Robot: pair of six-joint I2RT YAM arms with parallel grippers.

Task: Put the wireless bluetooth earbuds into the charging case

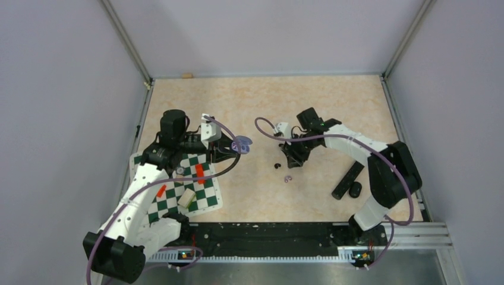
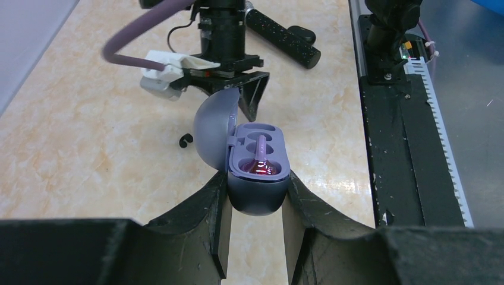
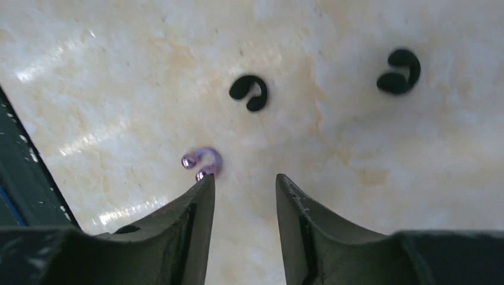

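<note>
The lilac charging case [image 2: 258, 199] faces the camera in the left wrist view, its rounded lid [image 2: 215, 127] raised to the left. My left gripper [image 1: 235, 151] is shut on the case's lower body, holding it above the table. A lilac clip earbud [image 2: 261, 148] with a shiny reddish end sits in the case's nearest part; the other round hollows look empty. Another lilac earbud [image 3: 213, 156] lies on the table, near the left fingertip in the right wrist view. Above the table, my right gripper is open with nothing between its fingers.
Two black clip earbuds, one nearer [image 3: 261, 92] and one farther right [image 3: 413, 71], lie close to the lilac one. A black elongated case [image 1: 347, 180] and a small black case [image 1: 355, 189] rest at the right. The checkered board [image 1: 208, 202] lies under the left arm.
</note>
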